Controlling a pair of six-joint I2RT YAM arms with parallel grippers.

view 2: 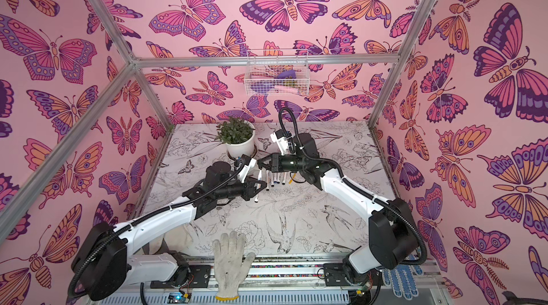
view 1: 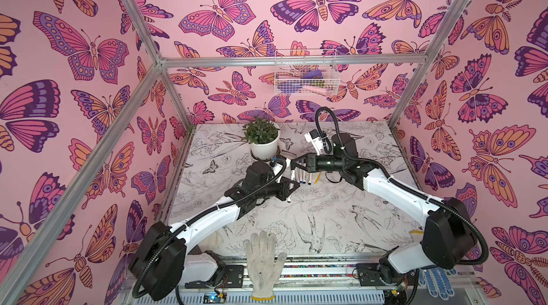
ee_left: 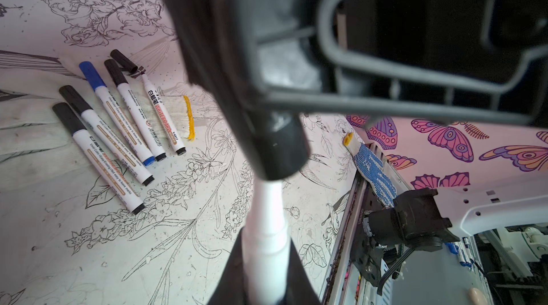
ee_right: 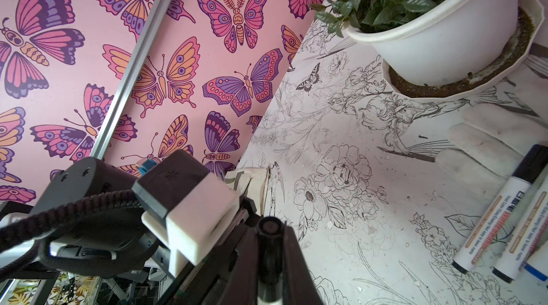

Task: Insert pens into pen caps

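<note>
My left gripper is shut on a white pen body (ee_left: 266, 230), held upright with its uncapped, tapered end up. Directly over that end sits a black cap (ee_left: 279, 150), covering the tip while the white taper below still shows. The fingers of my right gripper flank this black cap (ee_right: 270, 230) closely; whether they still press on it is unclear. On the table lies an uncapped pen (ee_left: 162, 112), with a loose black cap (ee_left: 124, 60) near its tip. Capped pens, a blue-capped one (ee_left: 117, 113) among them, lie alongside.
A potted plant (view 1: 265, 149) stands behind the grippers. A white glove (ee_right: 485, 139) lies flat near the pens. Another glove (view 1: 264, 265) rests at the front edge. The table's front middle and right are clear.
</note>
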